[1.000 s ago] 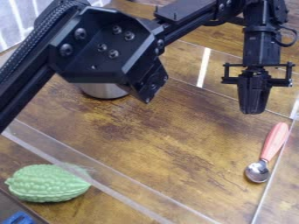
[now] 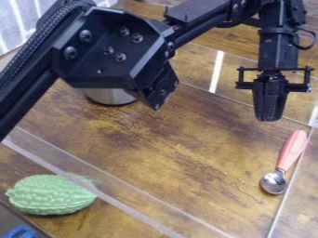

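My black gripper [image 2: 269, 107] hangs at the upper right, pointing down and shut, with nothing visible between its fingers. Below it on the wooden table lies a scoop with a pink handle [image 2: 293, 149] and a metal bowl end [image 2: 272, 182]. A pale green bitter melon [image 2: 51, 194] lies at the lower left. A metal pot [image 2: 107, 95] is partly hidden behind my arm at the upper left.
The middle of the wooden table [image 2: 162, 177] is clear, marked with tape strips. A blue object [image 2: 15, 229] shows at the bottom left corner. My arm covers much of the upper left.
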